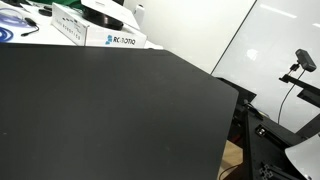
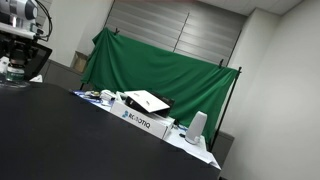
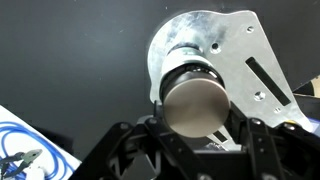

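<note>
In the wrist view a round object with a flat tan top [image 3: 196,108] and a dark band below it stands between the black fingers of my gripper, which is shut on it. Beneath the object lies a silver metal plate [image 3: 240,55] with holes and slots; whether the object touches it, I cannot tell. At the far left of exterior view 2 the gripper [image 2: 17,58] is low over the table edge, partly cut off by the frame. Exterior view 1 does not show the gripper or the object.
The black table [image 1: 110,110] is bare across its middle. A white Robotiq box [image 1: 85,28] stands at the back. Blue cable [image 3: 35,135] and pliers [image 3: 20,160] lie at the lower left of the wrist view. A green curtain [image 2: 150,75] hangs behind.
</note>
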